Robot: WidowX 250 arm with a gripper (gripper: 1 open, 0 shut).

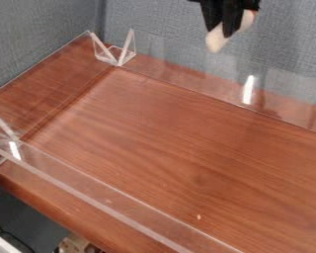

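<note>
My black gripper (224,14) hangs at the top of the camera view, right of centre, high above the back of the wooden tray floor, cut off by the frame's edge. It is shut on a pale tan object (219,38), whose lower part shows below the fingers; what it is I cannot tell.
Clear plastic walls edge the wooden surface (161,148), with clear corner brackets (116,55) at the back left and at the left side. Grey padded walls stand behind. The wooden floor is bare and open.
</note>
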